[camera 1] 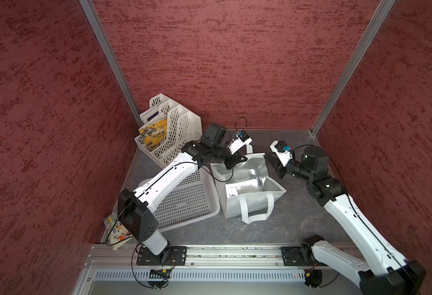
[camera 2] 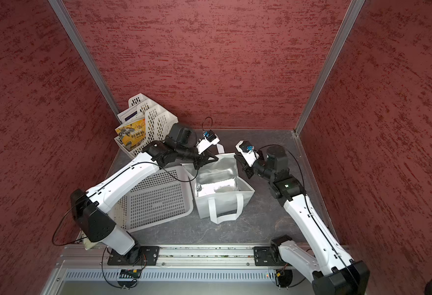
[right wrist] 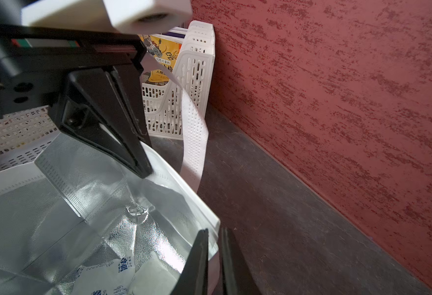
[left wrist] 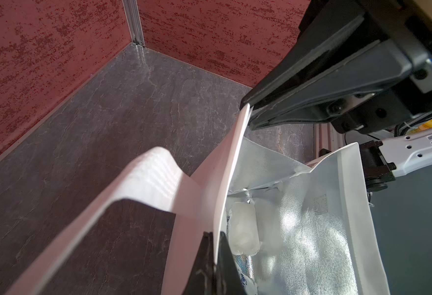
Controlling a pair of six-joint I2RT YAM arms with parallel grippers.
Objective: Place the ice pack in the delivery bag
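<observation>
The silver-lined white delivery bag point(camera 1: 248, 206) stands open at mid-table. In the left wrist view a white, pillow-like pack point(left wrist: 244, 228), apparently the ice pack, lies inside beside a printed packet; the right wrist view shows pale packs point(right wrist: 103, 277) on its floor. My left gripper is shut on the bag's rim at the back. My right gripper is at the other end of that rim, at the back-right corner, its fingertips either side of the edge; whether they press on it I cannot tell.
An empty white basket point(camera 1: 181, 206) sits left of the bag. A divided rack point(camera 1: 181, 127) with books stands at the back left. Bare table point(camera 1: 307, 221) lies to the right of the bag.
</observation>
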